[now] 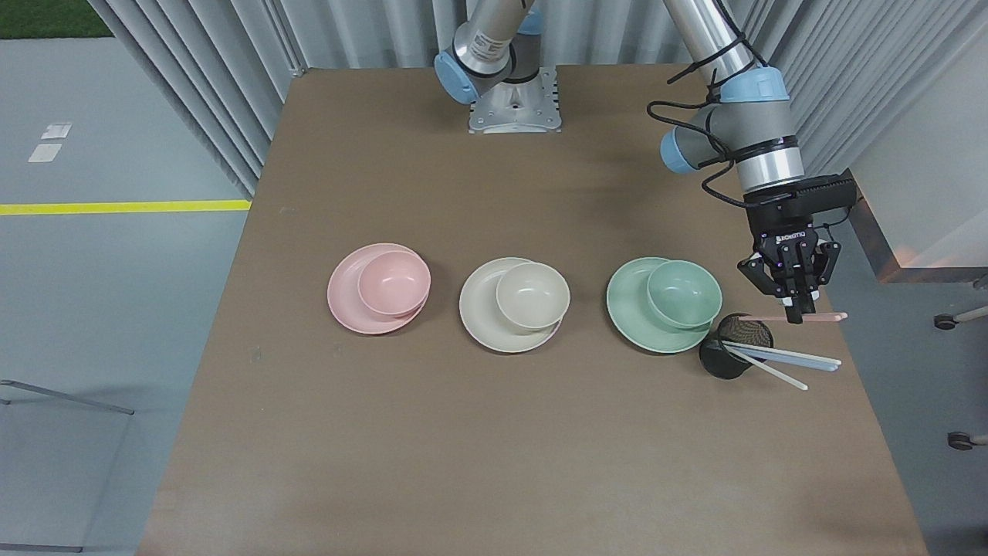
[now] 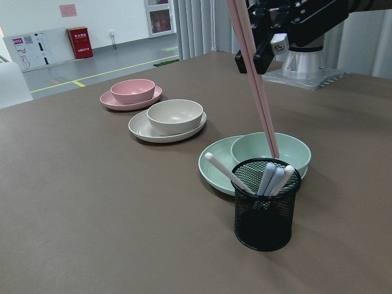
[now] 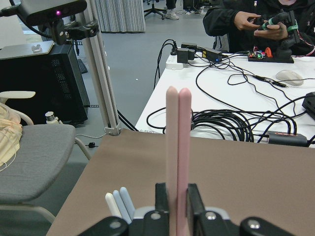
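Observation:
My gripper [image 1: 802, 302] is shut on a pair of pink chopsticks [image 2: 261, 104], tilted upright above a black mesh cup [image 2: 263, 222] at the table's right side. The cup holds several white and pale blue sticks [image 3: 125, 203]. The chopsticks' lower ends are near the cup's rim; whether inside it, I cannot tell. Just behind the cup sit a green bowl [image 1: 683, 295] and green plate [image 1: 632, 315]. A white bowl [image 1: 532, 295] on its plate is in the middle, a pink bowl [image 1: 394, 282] on its plate at the left.
The brown table [image 1: 482, 445] is otherwise clear in front of the dishes and behind them up to the robot base [image 1: 515, 116]. In the wrist view, a white desk [image 3: 202, 91] with cables lies beyond the table's edge.

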